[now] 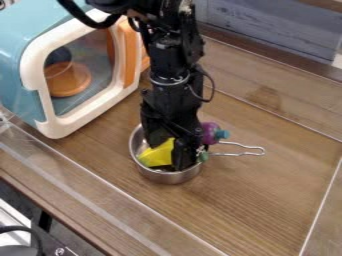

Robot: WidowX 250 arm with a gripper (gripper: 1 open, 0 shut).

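My black gripper (pixel 178 140) reaches down into a steel pot (pixel 163 175) in the middle of the table, its fingers open as far as shows, with the fingertips partly hidden. A yellow object (pixel 155 154) lies in the pot at the gripper's fingers. A purple object with teal parts (pixel 211 134) shows at the pot's right, partly behind the gripper. The pot's wire handle (pixel 243 150) sticks out to the right.
A toy microwave (pixel 54 75) in light blue, white and orange stands at the upper left, holding an orange bowl (pixel 70 78). The wooden table (pixel 274 200) is clear on the right. A wall runs along the back.
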